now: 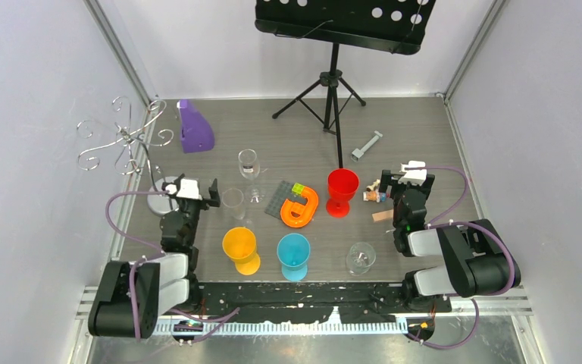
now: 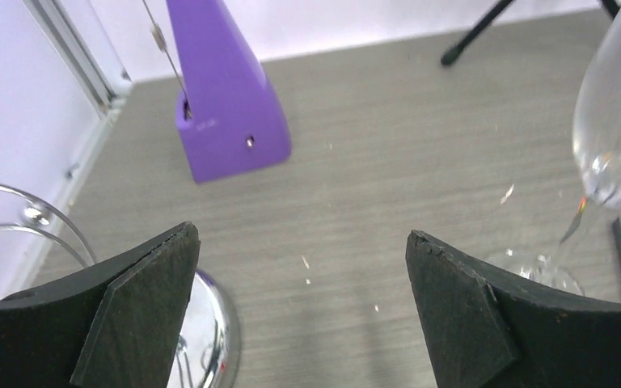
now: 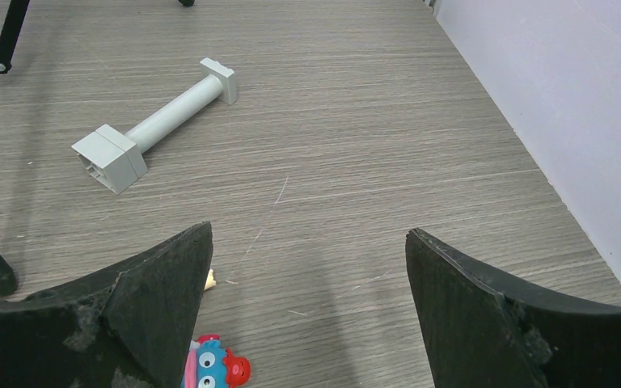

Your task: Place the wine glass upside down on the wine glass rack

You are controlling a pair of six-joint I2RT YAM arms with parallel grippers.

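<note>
A clear wine glass [image 1: 248,165] stands upright on the table, left of centre; its bowl [image 2: 618,121] shows at the right edge of the left wrist view. A second clear glass [image 1: 233,199] stands just in front of it. At the back left is the silver wine glass rack [image 1: 127,136] with curled arms and a round base [image 2: 225,335]; nothing hangs from it. Between rack and glasses, my left gripper is open and empty. On the right side, my right gripper also stands open, bare table and a small blue and red toy showing between its fingers.
Yellow [image 1: 240,246], blue [image 1: 293,252] and red goblets [image 1: 341,189] and a clear tumbler [image 1: 361,258] stand about. An orange toy [image 1: 298,212] lies mid-table. A purple metronome [image 1: 197,130] and a black music stand [image 1: 333,98] are behind. The back right is mostly free.
</note>
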